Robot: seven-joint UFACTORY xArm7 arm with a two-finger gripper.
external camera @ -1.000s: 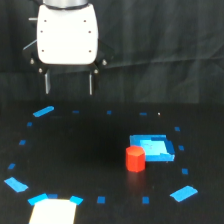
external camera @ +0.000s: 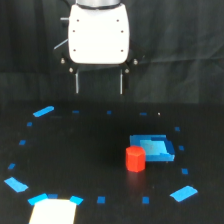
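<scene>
High over the table, in the upper part of the camera view, my gripper [external camera: 100, 88] hangs open, its two thin fingers far apart with only dark background between them. A red block with a many-sided outline [external camera: 135, 158] stands on the black table, to the right of the gripper and well below it. Just behind the block is a shallow blue tray [external camera: 171, 151] with a pale blue inside. The block covers the tray's front left corner from view; whether they touch I cannot tell.
A pale cream square object [external camera: 52, 212] is cut off by the bottom edge at the left. Blue tape strips [external camera: 183, 193] and small blue squares mark the black tabletop. Its middle and left look clear.
My gripper has moved to the right in the view, staying open. The red block and blue tray have not moved.
</scene>
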